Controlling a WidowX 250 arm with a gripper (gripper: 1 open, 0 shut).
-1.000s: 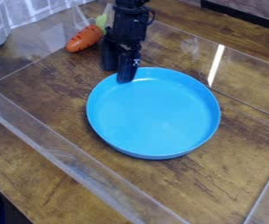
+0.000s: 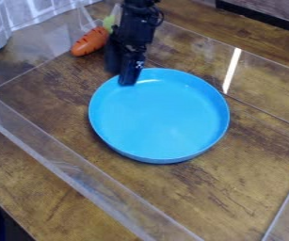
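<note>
My black gripper (image 2: 124, 66) reaches down from the top centre and stands open at the far rim of a blue round plate (image 2: 159, 118), its lower finger at or just over that rim; whether it touches is not clear. An orange carrot-like toy (image 2: 88, 41) with a pale green end lies at the back left, to the left of the gripper and partly behind it.
The plate sits on a wooden surface (image 2: 40, 89). Clear plastic walls or strips border the left and right sides, with a crumpled clear material (image 2: 8, 19) at the top left. Bare wood surrounds the plate.
The plate has shifted slightly left and up, toward the back, and my gripper has moved a little left with it.
</note>
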